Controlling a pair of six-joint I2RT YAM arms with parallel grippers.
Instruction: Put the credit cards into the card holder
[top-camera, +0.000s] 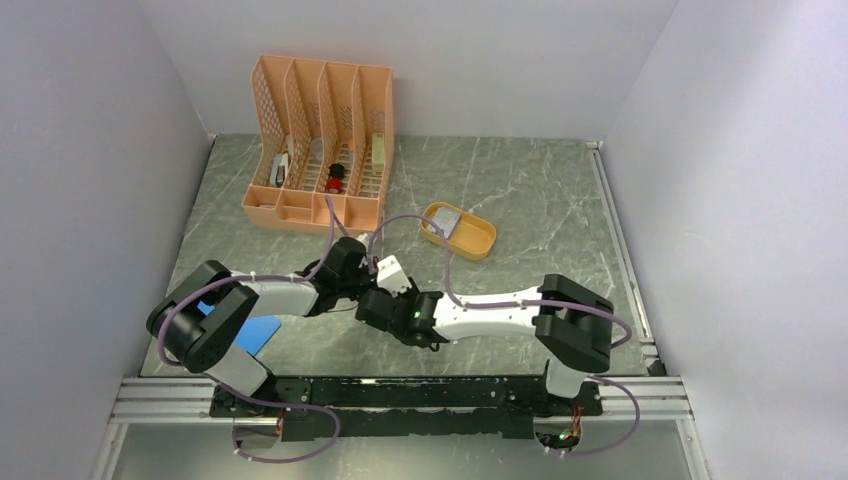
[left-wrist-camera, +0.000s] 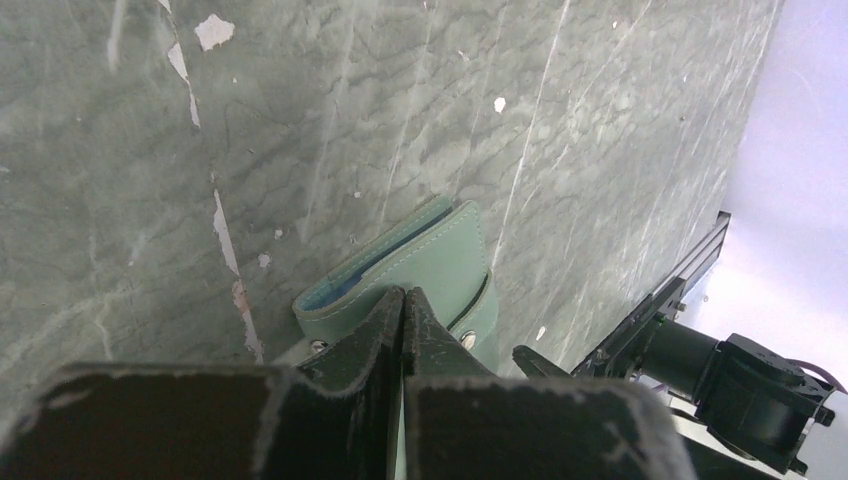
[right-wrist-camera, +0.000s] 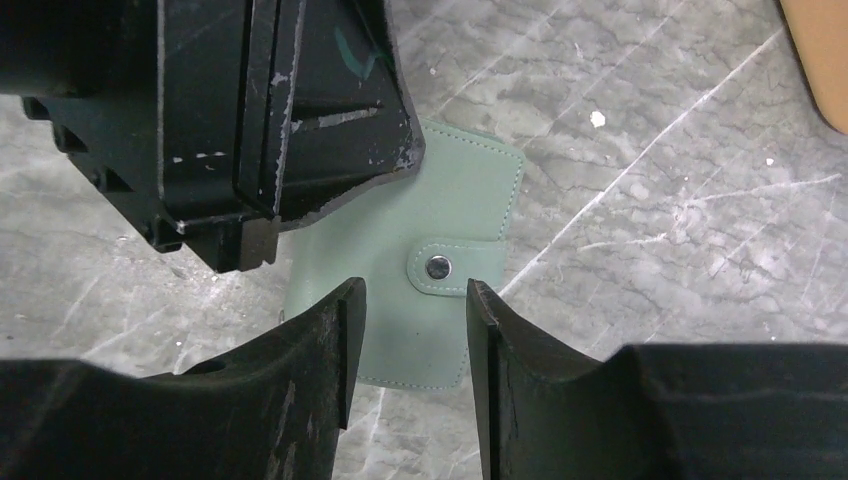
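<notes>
A pale green card holder (right-wrist-camera: 455, 200) with a silver snap is held over the marbled table in the right wrist view. My left gripper is shut on it near one edge; in the left wrist view the holder's stitched opening (left-wrist-camera: 400, 255) shows dark blue inside. From above, the right arm hides the holder. My right gripper is open over the holder, its fingers apart with no object held. In the top view, pale cards (top-camera: 443, 222) rest in a small yellow-orange tray (top-camera: 476, 240).
At the back left stands an orange divided rack (top-camera: 320, 90) with several small items. A blue sheet (top-camera: 257, 333) lies partly under the left arm. Both forearms are close together at the centre. The table's right side is clear.
</notes>
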